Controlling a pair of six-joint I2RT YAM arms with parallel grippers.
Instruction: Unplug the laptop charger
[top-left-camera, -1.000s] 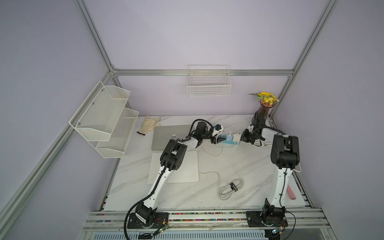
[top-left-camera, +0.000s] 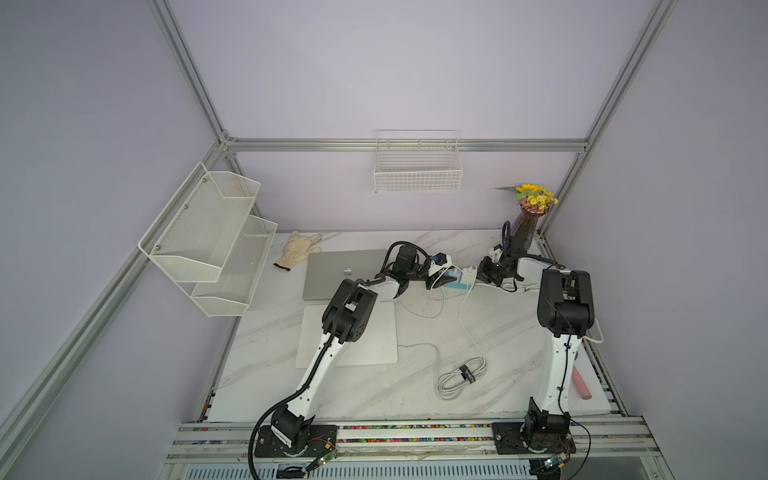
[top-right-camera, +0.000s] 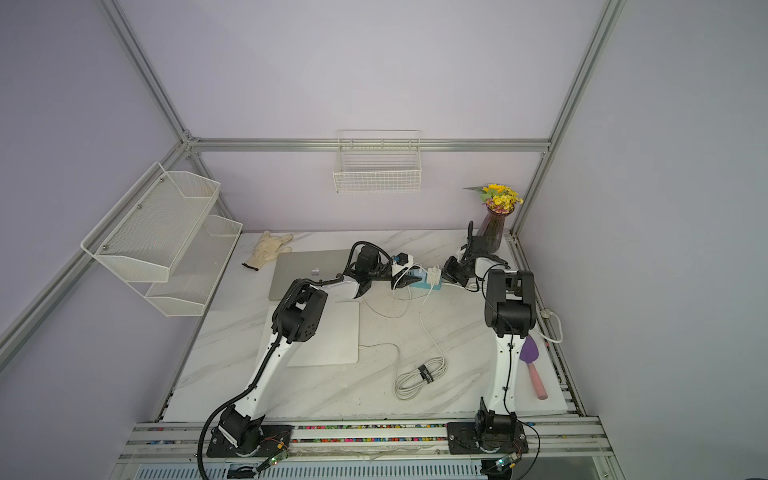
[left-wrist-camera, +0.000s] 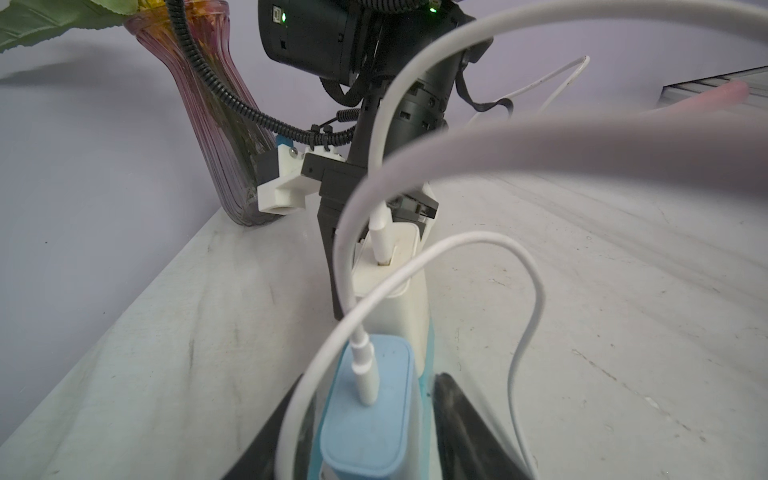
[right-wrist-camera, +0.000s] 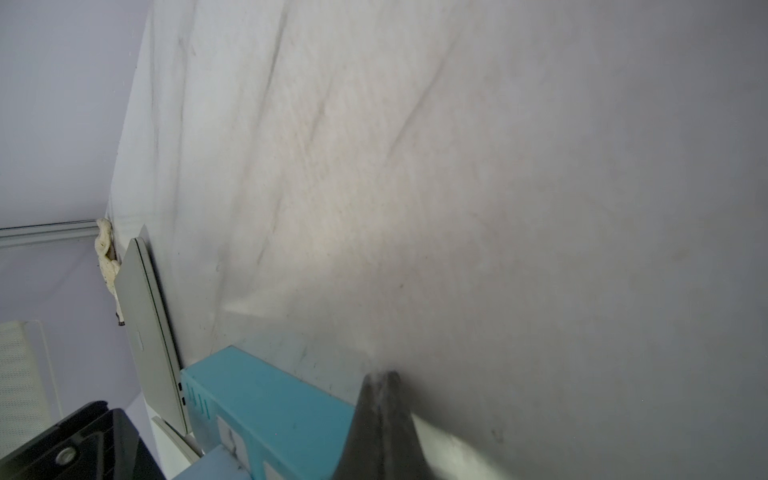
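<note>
A blue charger block (left-wrist-camera: 369, 416) sits in the blue power strip (right-wrist-camera: 280, 408), with a white cable plugged into its top. My left gripper is part open, its blurred fingers (left-wrist-camera: 472, 440) on either side of this block; contact cannot be told. Behind it on the strip stands a white charger (left-wrist-camera: 400, 300), also with a cable in its top. My right gripper is shut at the strip's far end, nothing showing between its fingertips, right against or very near the strip. In the top left view both arms face each other across the strip.
Two laptops, one grey (top-left-camera: 328, 268) and one silver (top-left-camera: 376, 344), lie at left. A coiled cable (top-left-camera: 461, 377) rests in front. The flower vase (top-left-camera: 524, 228) stands close behind my right arm. White cables loop across the left wrist view.
Over the last second my right gripper has moved slightly left, and the strip with its chargers has shifted a little left too. My left gripper has edged right over the blue block.
</note>
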